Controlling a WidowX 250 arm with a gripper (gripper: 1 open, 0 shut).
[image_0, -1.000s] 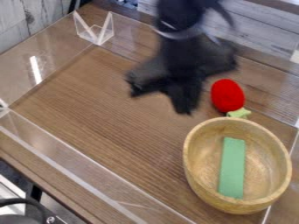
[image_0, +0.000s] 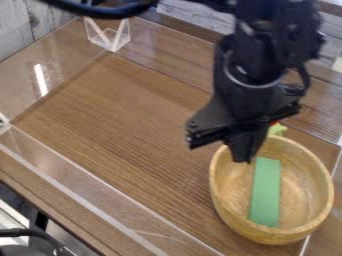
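Note:
The gripper (image_0: 246, 150) is low over the back rim of a tan bowl (image_0: 227, 205), in the right half of the camera view, its dark body filling much of the upper right. It is shut, with nothing seen between its fingers. A green block (image_0: 265, 200) lies in the bowl. Behind the gripper a small bit of a red and green object (image_0: 275, 129) shows; the rest is hidden.
A clear plastic container (image_0: 110, 30) stands at the back left. The wooden table (image_0: 107, 140) is open across the left and middle. Dark cables show at the lower left edge.
The gripper has come down and toward the bowl, reaching its back rim. It now hides most of the red object seen a second ago. The bowl and green block look unmoved.

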